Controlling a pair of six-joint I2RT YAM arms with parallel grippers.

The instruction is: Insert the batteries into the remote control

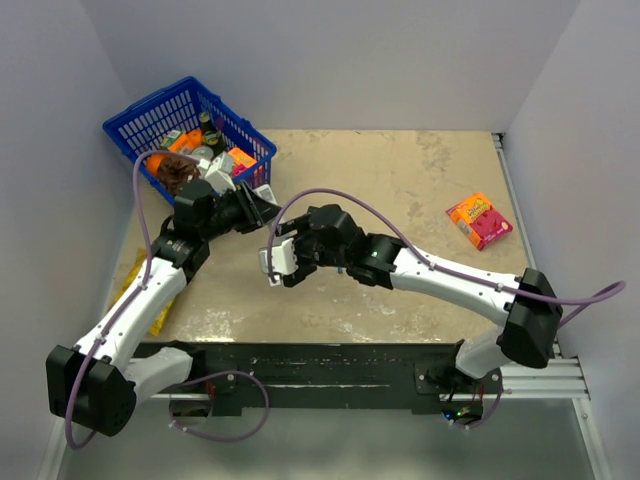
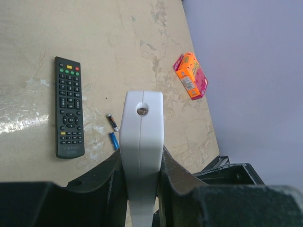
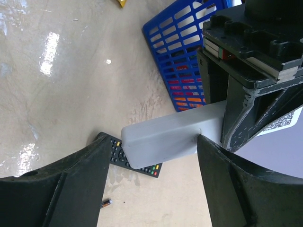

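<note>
My left gripper [image 1: 258, 212] is shut on a white device [image 2: 142, 127], held upright in the air. My right gripper [image 1: 290, 250] is part open at the device's lower end, which lies between its fingers in the right wrist view [image 3: 161, 142]; whether it touches is unclear. Below, a black remote control [image 2: 69, 106] lies face up on the table, with a dark battery [image 2: 112, 122] and a blue battery [image 2: 113, 139] beside it.
A blue basket [image 1: 140, 120] with assorted items stands at the back left. An orange-red packet [image 1: 480, 219] lies at the right. A yellow packet lies at the left edge. The table's back middle is clear.
</note>
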